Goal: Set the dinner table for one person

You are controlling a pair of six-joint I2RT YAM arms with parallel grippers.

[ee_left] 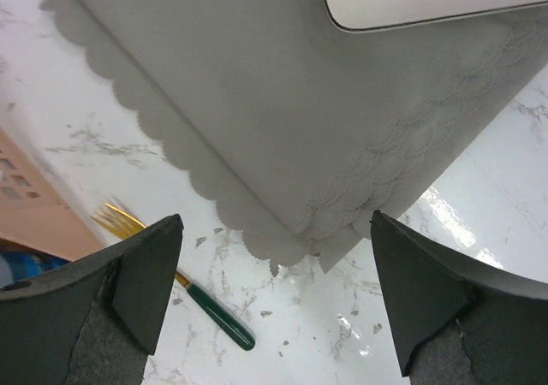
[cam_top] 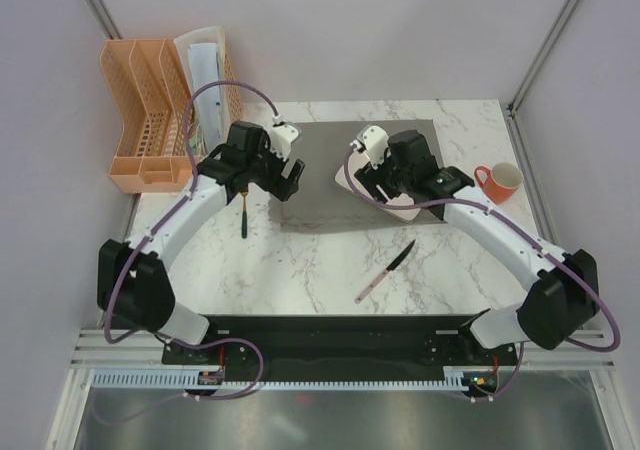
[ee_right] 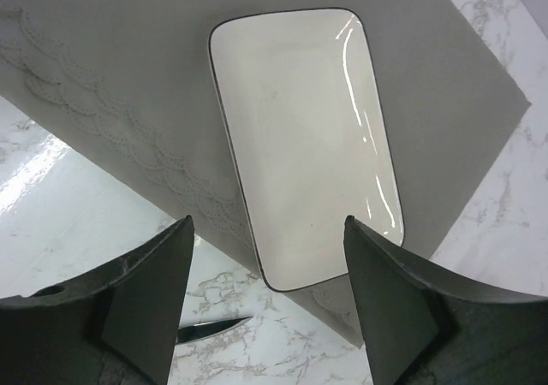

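Note:
A grey placemat (cam_top: 320,195) with scalloped edges covers the back middle of the table. On its right half lies a white rectangular plate (ee_right: 304,145), turned at a slant and partly covered by my right arm from above. My right gripper is open over the plate's near end, empty. My left gripper stands open above the mat's front left corner. Left of the mat lies a fork (ee_left: 218,315) with gold tines and a green handle. A knife (cam_top: 385,270) with a dark blade and pinkish handle rests in front of the mat.
An orange mug (cam_top: 499,182) stands at the right edge of the table. At the back left, an orange basket (cam_top: 150,175) holds white and light-blue items. Bare marble shows across the table's front left and front right.

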